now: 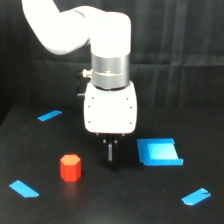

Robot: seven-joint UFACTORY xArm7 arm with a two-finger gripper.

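My gripper [110,151] points straight down from the white arm [109,60], near the middle of the black surface. The fingers look thin and dark at this size, so whether they are open or shut does not show. A red block [70,168], its outline six-sided, stands on the surface to the left of the gripper and apart from it. To the gripper's right lies a pale square [161,152] edged with blue tape [147,156]; nothing rests on it.
Strips of blue tape lie at the back left [50,115], the front left [24,188] and the front right [196,197]. A black curtain [180,60] hangs behind. The surface in front of the gripper is bare.
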